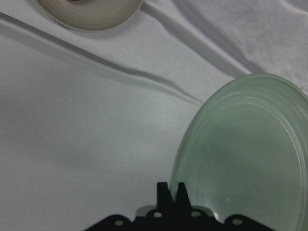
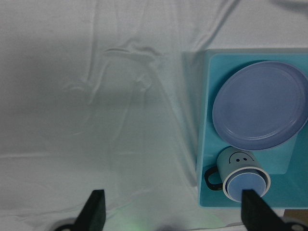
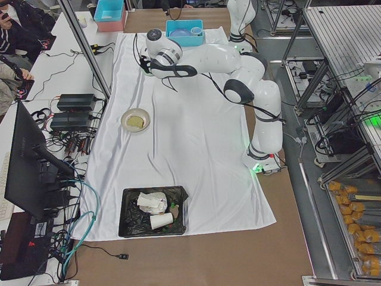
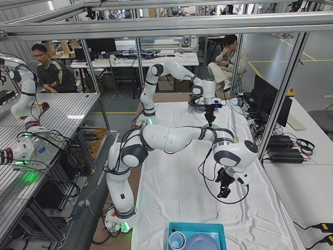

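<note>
My left gripper is shut on the rim of a pale green plate [image 1: 243, 149], high over the white cloth. In the left wrist view a beige plate [image 1: 89, 17] lies apart from it at the upper left; in the camera left view it holds something yellowish [image 3: 136, 122]. My right gripper hangs open over the cloth beside a blue box [image 2: 204, 120], which contains a blue plate [image 2: 260, 103] and a smiley mug [image 2: 238, 159] with a blue item inside.
A black-lined bin [image 3: 128, 211] with white items stands at the cloth's near end. The middle of the cloth is largely clear. Monitor [image 3: 24, 167], electronics and cables crowd the left side, beside a frame post.
</note>
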